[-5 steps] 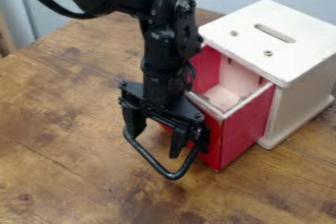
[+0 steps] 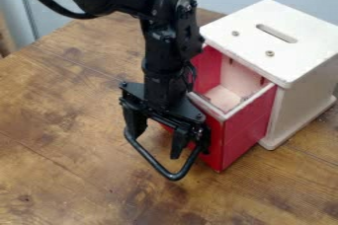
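Observation:
My black gripper (image 2: 162, 138) hangs low in front of a red drawer (image 2: 242, 135) pulled out from a white wooden cabinet (image 2: 272, 32). A black bar handle (image 2: 172, 173) sits at the gripper, at the drawer's front. Whether the fingers grip it is hard to tell. The drawer has a pale inside, with a light block or panel visible in it; the arm hides part of its front.
The wooden table (image 2: 66, 150) is clear on the left and in the foreground. A pale wall stands at the back, behind the arm.

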